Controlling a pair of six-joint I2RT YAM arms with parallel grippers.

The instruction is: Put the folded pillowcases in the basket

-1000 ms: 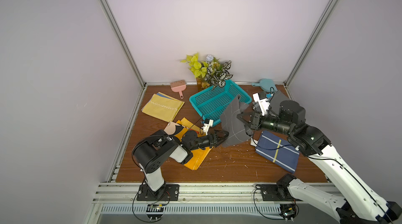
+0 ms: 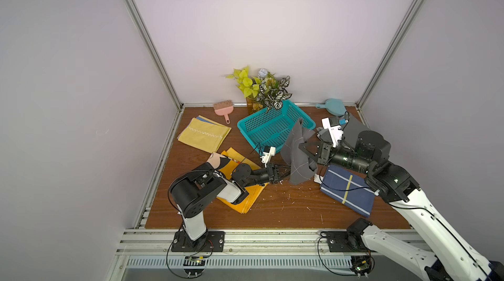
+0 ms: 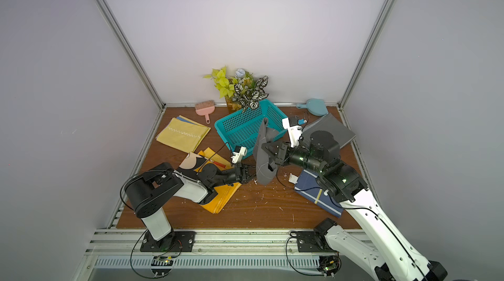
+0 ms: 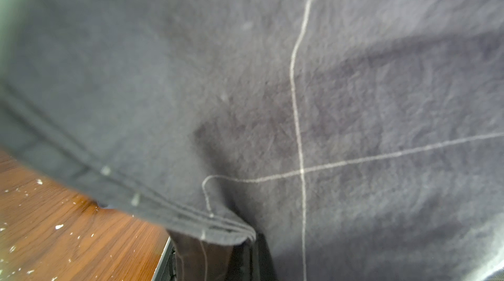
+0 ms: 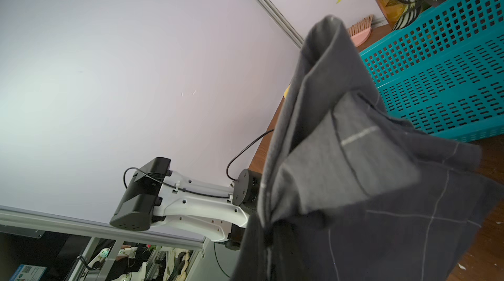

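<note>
The grey pillowcase with white lines (image 2: pixel 296 160) hangs in the air just in front of the teal basket (image 2: pixel 265 126), overlapping its right part in the top views. My right gripper (image 2: pixel 309 152) is shut on it from the right; in the right wrist view its folded top (image 5: pixel 336 71) rises above the fingertips. My left gripper (image 2: pixel 283 171) is low at its left side; in the left wrist view the cloth fills most of the frame, and its corner runs down into the shut fingertips (image 4: pixel 252 247).
Yellow folded cloths (image 2: pixel 204 134), orange cloths (image 2: pixel 246 197) and a blue striped cloth (image 2: pixel 344 191) lie around. A plant (image 2: pixel 270 92), pink brush (image 2: pixel 223 110) and blue dustpan (image 2: pixel 334 106) stand or lie at the back. Bare table shows at front centre.
Over the last second my left gripper has moved slightly right, and my right gripper and arm slightly right too. The hanging pillowcase has shifted right and looks narrower from above.
</note>
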